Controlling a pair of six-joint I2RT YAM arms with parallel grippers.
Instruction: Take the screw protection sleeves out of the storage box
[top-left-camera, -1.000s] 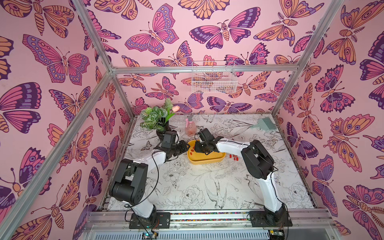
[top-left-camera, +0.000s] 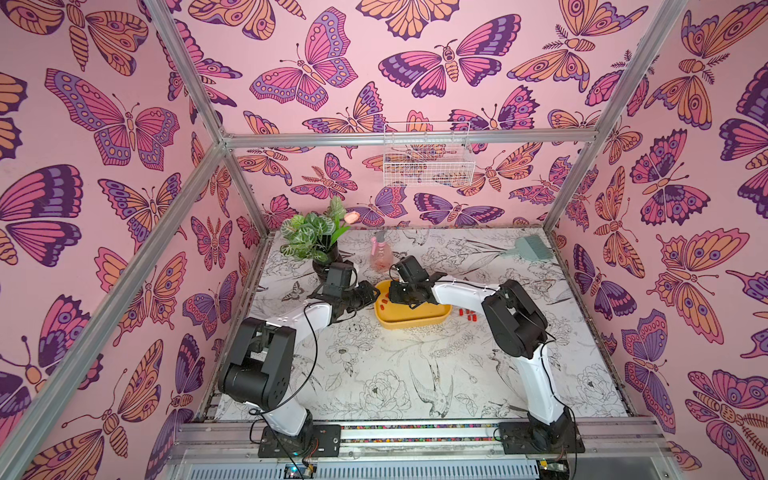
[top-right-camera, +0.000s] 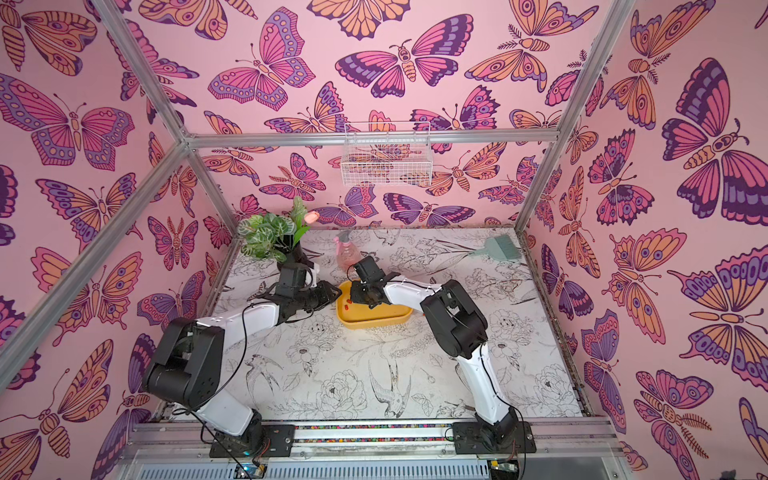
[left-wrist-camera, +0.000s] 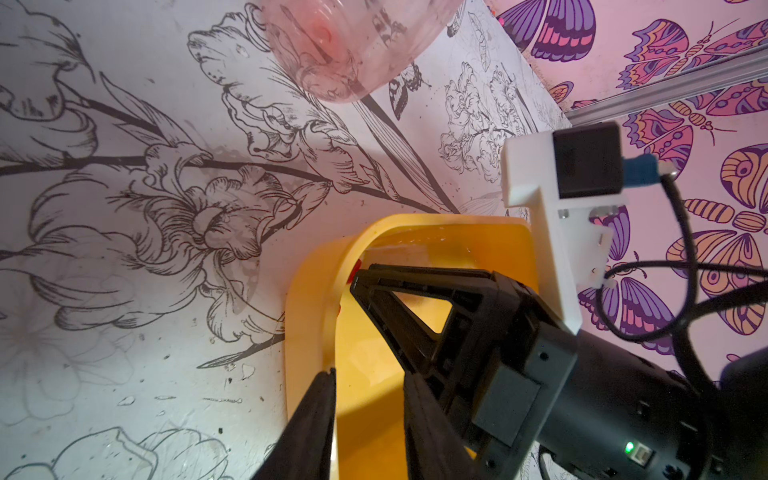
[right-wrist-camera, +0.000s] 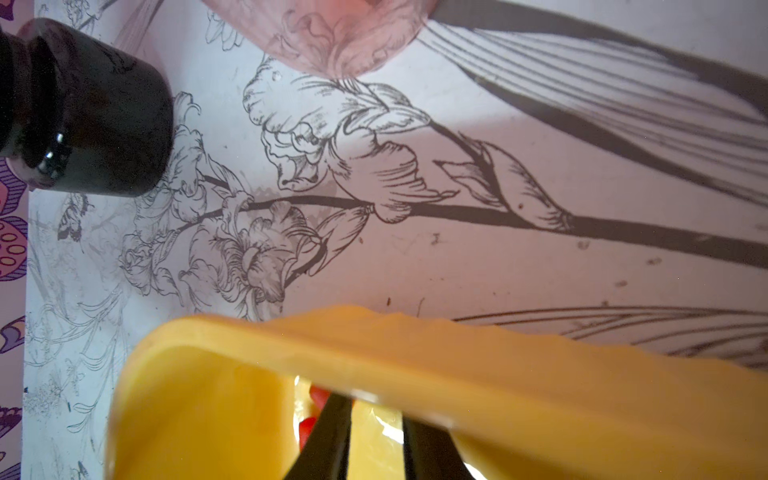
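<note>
The yellow storage box (top-left-camera: 412, 324) stands on the table with a few red sleeves (top-left-camera: 385, 301) in its left end. At its left wall is my left gripper, shut on the box's rim. My right gripper reaches down into the box, partly open, its fingers apart and only yellow floor showing between them. Two red sleeves (right-wrist-camera: 310, 428) show close beside its left finger in the right wrist view. A bit of red (left-wrist-camera: 354, 270) appears at the right gripper's tip in the left wrist view. The right arm hides part of the box's interior.
Several red sleeves (top-left-camera: 472, 315) lie on the table just right of the box. Behind it stand a pink clear bottle (top-left-camera: 381, 254) and a potted plant (top-left-camera: 313, 237). A green-grey object (top-left-camera: 529, 248) is at the far right. The table's front is clear.
Both arms look to hold almost the same place across the top left views. The box and the sleeves show no clear movement.
</note>
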